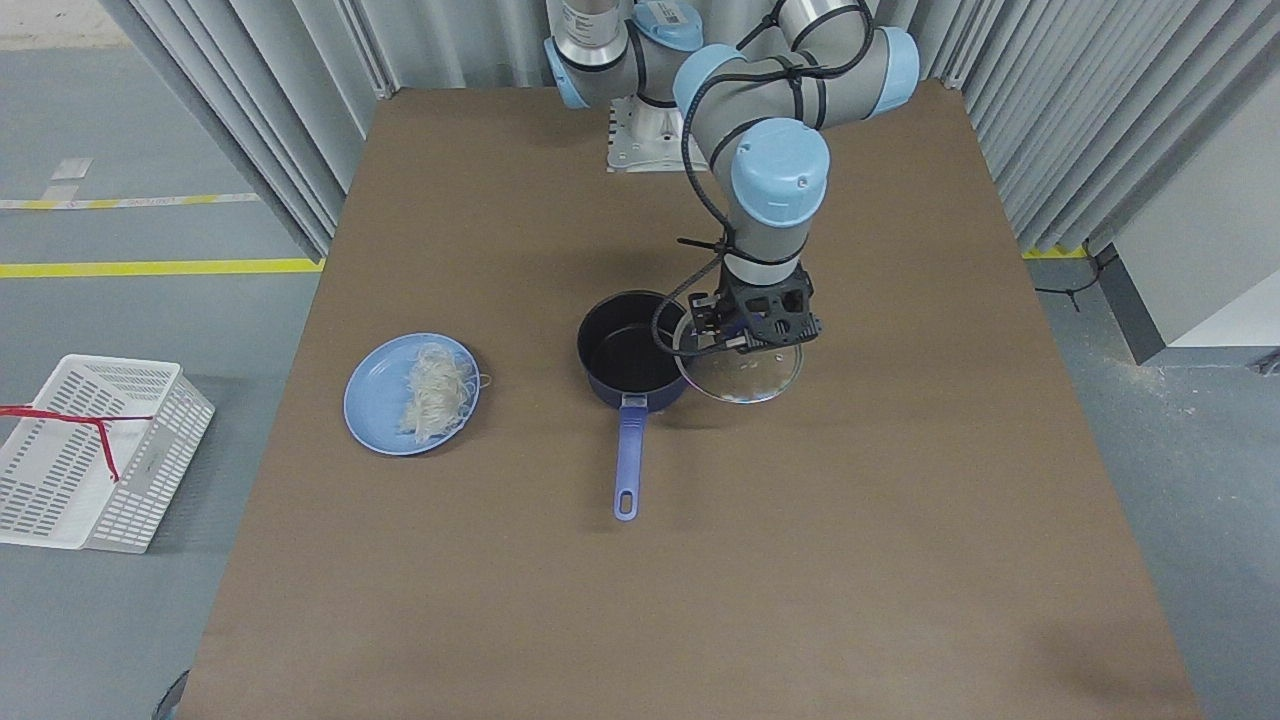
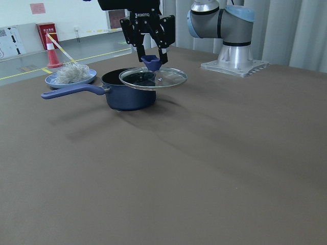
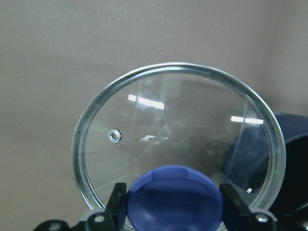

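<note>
My gripper (image 2: 151,53) is shut on the blue knob (image 3: 174,199) of a glass lid (image 1: 758,378), which it holds raised beside and partly over the right side of a dark blue saucepan (image 2: 127,100). The saucepan's inside shows in the front view, its blue handle (image 1: 627,468) toward the front. To the left, a blue plate (image 1: 374,388) holds a tangle of white noodle-like strands (image 1: 434,392).
The brown table (image 1: 900,516) is clear to the right and in front of the saucepan. The arm's base (image 2: 235,64) stands at the back. A white basket (image 1: 144,492) is on the floor at the left.
</note>
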